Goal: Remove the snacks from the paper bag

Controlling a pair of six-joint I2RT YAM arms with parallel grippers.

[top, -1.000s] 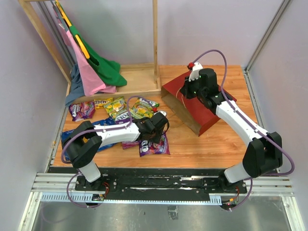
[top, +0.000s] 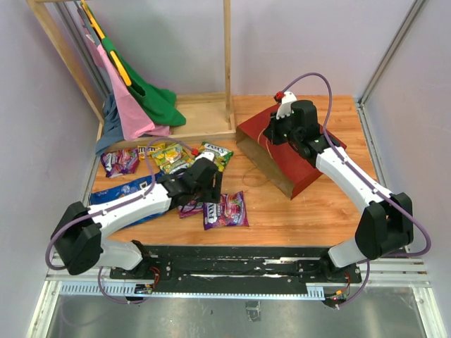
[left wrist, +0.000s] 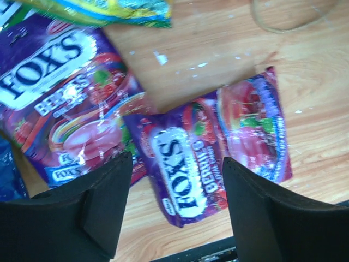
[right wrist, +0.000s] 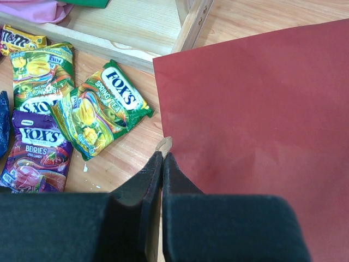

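Observation:
A red paper bag lies on its side at the right of the table. My right gripper is shut at its edge, with a tan bit, apparently paper, showing at the fingertips. My left gripper stands open above a purple Fox's Berries pack, with another purple pack beside it. Green Fox's Spring Tea packs, a yellow M&M's pack and a blue pack lie on the table's left half.
A wooden frame with hanging green, pink and blue cloths stands at the back left. Bare table shows at the front right, below the bag.
My left arm has pulled back up and to the left from over the front purple pack, which stays lying. The right arm and bag look unchanged.

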